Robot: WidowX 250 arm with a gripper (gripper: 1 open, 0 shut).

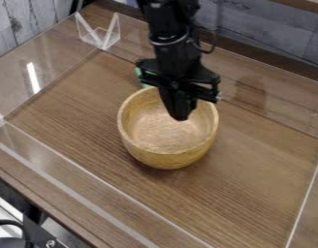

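Note:
The black robot arm reaches down from the top of the camera view to its gripper (182,101), which is over the back part of a round tan bowl (167,138). The gripper looks shut, with nothing visible between its fingers. The inside of the bowl that shows is empty. A small green object (143,76) lies behind the bowl, partly hidden by the arm.
The bowl stands on a wooden table (252,184) with clear room to the left, right and front. A clear plastic piece (100,29) is at the back left. Black cables lie beyond the front left edge.

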